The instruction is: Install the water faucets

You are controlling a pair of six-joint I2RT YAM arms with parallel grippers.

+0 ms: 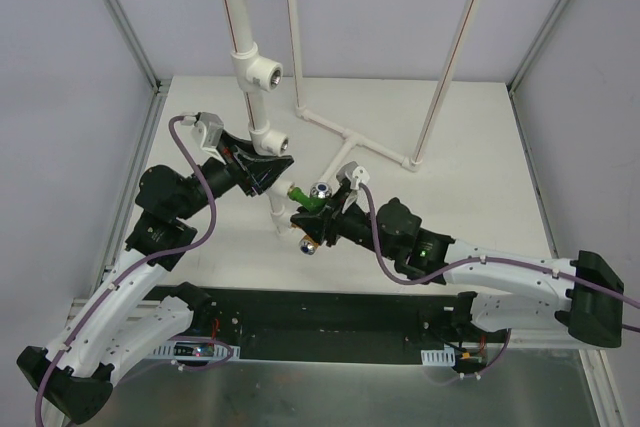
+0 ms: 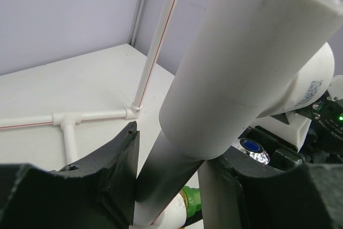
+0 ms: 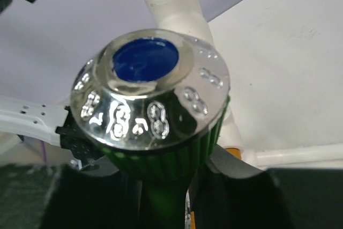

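Note:
In the top view my left gripper (image 1: pixel 268 172) stands at the leaning white pipe (image 1: pixel 255 107). The left wrist view shows the pipe's thin grey section running between its fingers, close against both sides. My right gripper (image 1: pixel 308 215) is part open around the neck of the green faucet (image 1: pixel 298 197). The right wrist view shows that faucet's chrome knob with its blue cap (image 3: pixel 144 60) up close, its green neck between the dark fingers. The green faucet's end points at a lower pipe fitting; how deep it sits is hidden. An orange faucet (image 1: pixel 309 245) is just below the right gripper.
Higher on the pipe, open threaded fittings (image 1: pixel 265 73) face right, one close above the left gripper. A thin white pipe frame (image 1: pixel 350 135) lies on the white board (image 1: pixel 460 137) behind. The board's right side is clear.

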